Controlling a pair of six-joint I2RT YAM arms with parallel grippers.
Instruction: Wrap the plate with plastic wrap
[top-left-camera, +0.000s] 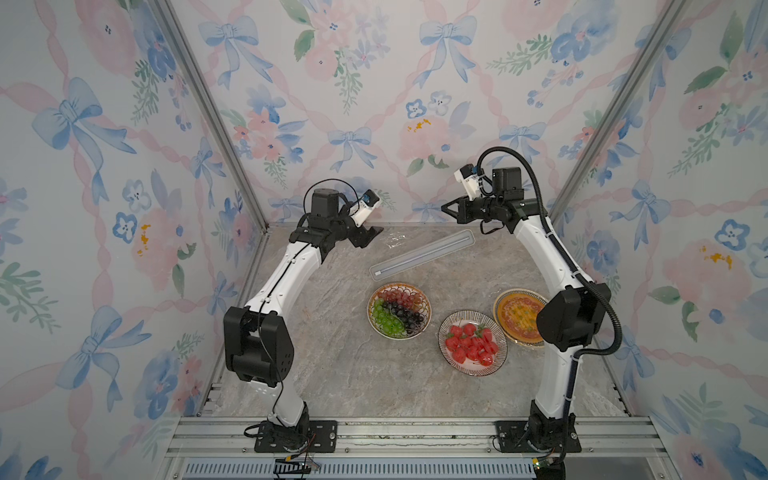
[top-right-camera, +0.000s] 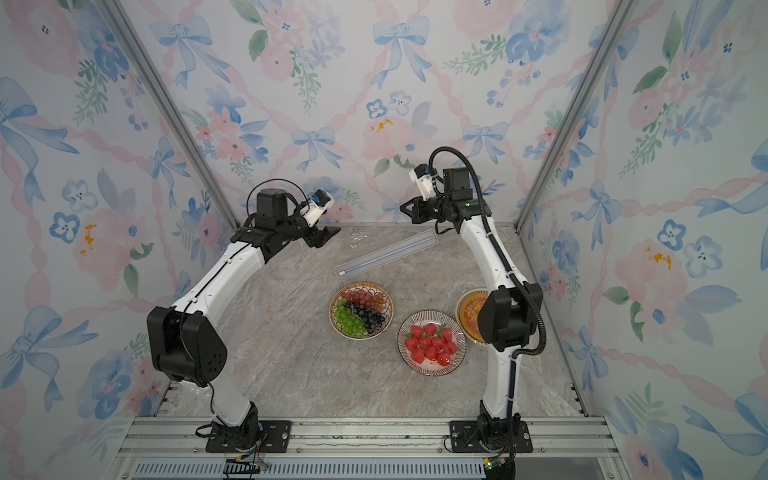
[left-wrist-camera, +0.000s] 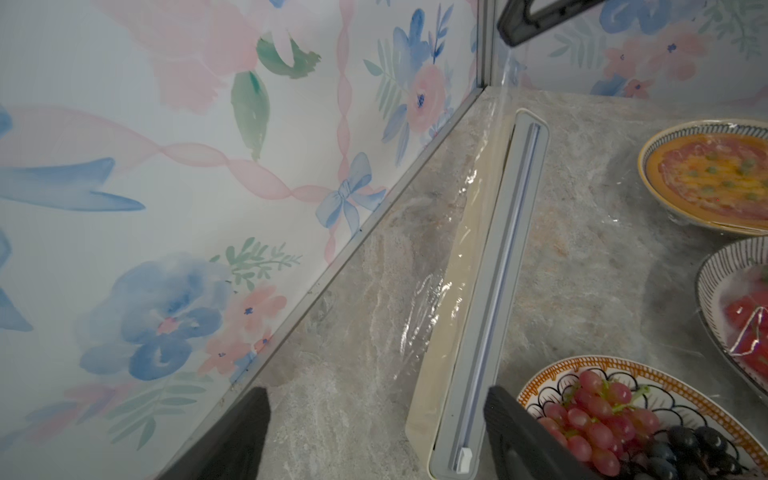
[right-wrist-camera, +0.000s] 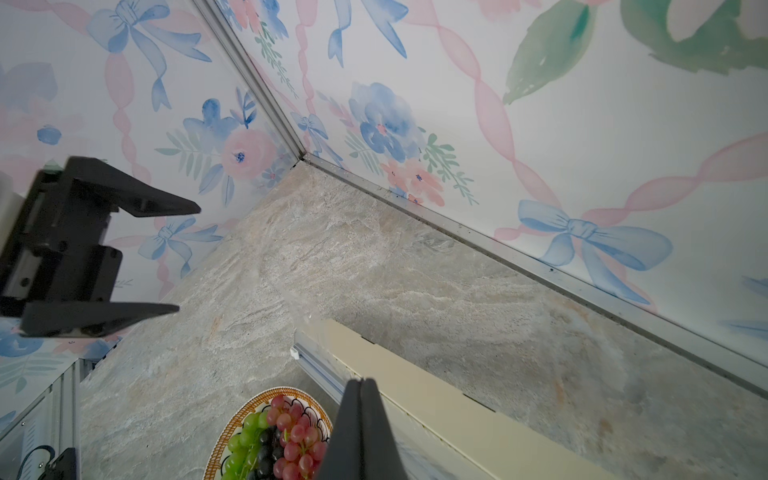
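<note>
The long wrap dispenser (top-left-camera: 422, 255) lies slanted on the counter behind the plates. Clear plastic film (left-wrist-camera: 472, 216) runs along its back side and rises to the tip of my right gripper (top-left-camera: 445, 209). That gripper is shut, with the film at its fingertips; the fingers (right-wrist-camera: 360, 432) meet in the right wrist view. My left gripper is open and empty, above the counter near the dispenser's left end. Grapes fill the orange-rimmed plate (top-left-camera: 371, 320); the strawberry plate (top-left-camera: 445, 356) and pizza plate (top-left-camera: 504, 329) stand to its right.
The patterned back wall (top-left-camera: 320, 136) rises close behind both grippers. Glossy film shows over the strawberries and pizza in the left wrist view. The left and front parts of the counter (top-left-camera: 320, 360) are clear.
</note>
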